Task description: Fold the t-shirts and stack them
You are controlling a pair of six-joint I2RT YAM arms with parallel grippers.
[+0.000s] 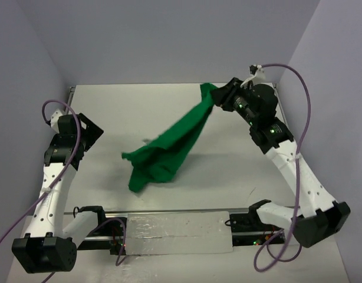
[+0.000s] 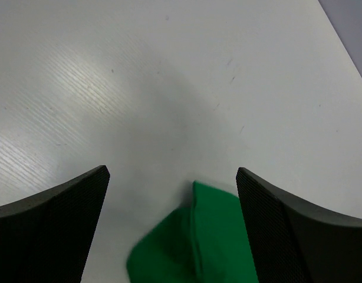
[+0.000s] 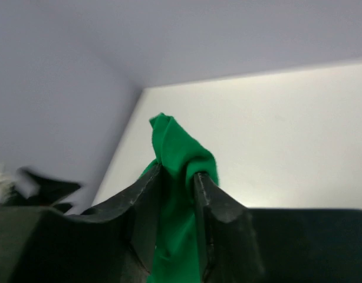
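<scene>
A single green t-shirt [image 1: 163,152] hangs stretched out and bunched, its lower end over the left-centre of the white table. Its upper end is pinched by my right gripper [image 1: 213,96], held toward the back right. In the right wrist view, green cloth [image 3: 180,150] rises between the two dark fingers, which are shut on it. My left gripper [image 1: 98,132] stands at the table's left side, apart from the shirt. Its fingers [image 2: 275,236] are wide apart in the left wrist view, with part of the shirt visible beyond them.
The white table [image 1: 240,177] is bare apart from the shirt. Grey walls [image 1: 169,41] close it in at the back and both sides. A purple cable [image 1: 308,112] loops beside each arm.
</scene>
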